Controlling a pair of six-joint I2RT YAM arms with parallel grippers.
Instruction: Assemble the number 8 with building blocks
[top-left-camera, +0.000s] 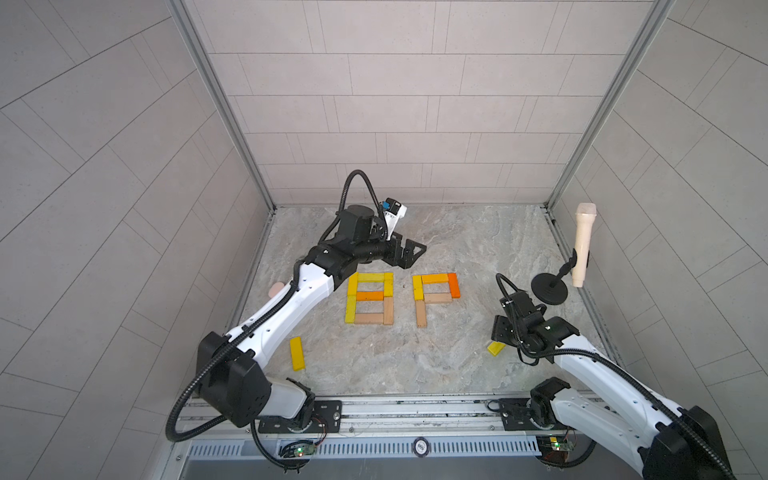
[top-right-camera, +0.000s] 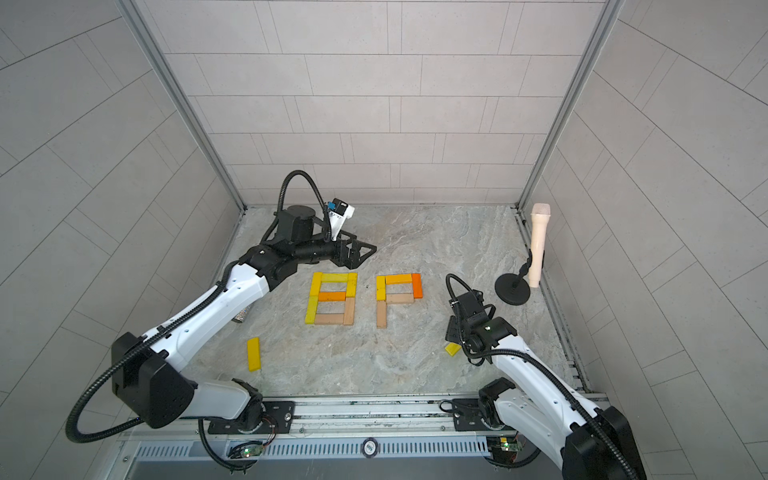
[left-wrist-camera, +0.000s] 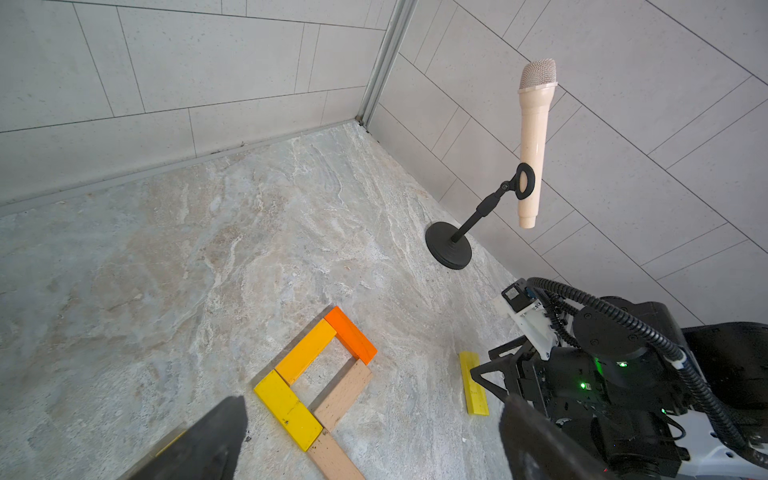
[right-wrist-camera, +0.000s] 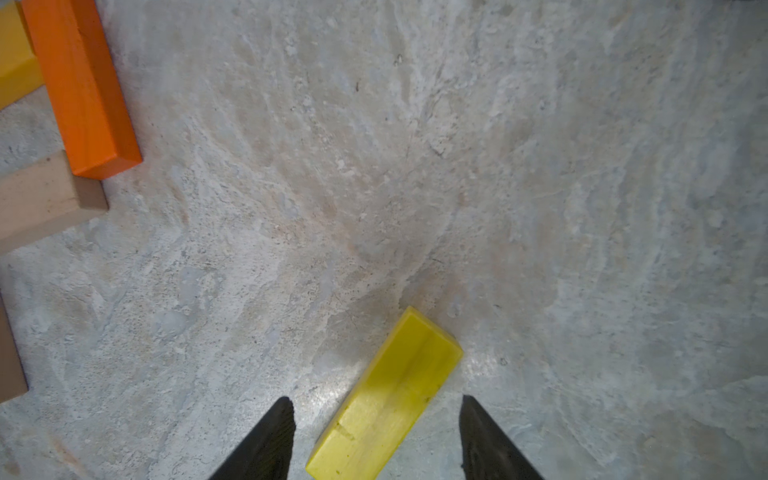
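Note:
Two block figures lie flat mid-table. The left one (top-left-camera: 369, 317) is a closed 8 of yellow, orange and wooden blocks. The right figure has yellow blocks (top-left-camera: 417, 288) on its left side, an orange block (top-left-camera: 453, 285) at upper right, a wooden crossbar (top-left-camera: 438, 297) and a wooden block (top-left-camera: 421, 314) at lower left; its lower right and bottom are bare. A loose yellow block (right-wrist-camera: 385, 400) lies slanted between the fingers of my open right gripper, apart from both. My left gripper (top-left-camera: 416, 254) stands open and empty above and behind the figures.
Another yellow block (top-left-camera: 297, 353) lies at the front left, under the left arm's side. A microphone on a black stand (top-left-camera: 549, 288) is at the right wall. Table between the right figure and the loose yellow block is clear.

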